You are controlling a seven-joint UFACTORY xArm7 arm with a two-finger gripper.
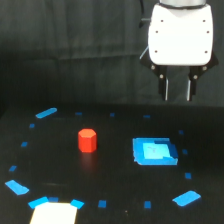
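A red block (87, 140) with an angular outline stands on the dark table, left of the middle. To its right lies a shallow blue square tray (137, 149), with a lighter blue area inside and no block in it. High above and slightly right of the tray hangs my gripper (177, 90), pointing down. Its two thin fingers are apart, and only dark background shows between them. Gripper and block are well apart.
Blue tape strips (46, 113) and small blue squares (147, 204) mark the dark table surface. A pale object (53, 213) is cut off by the bottom edge at left. Between block and tray the table is bare.
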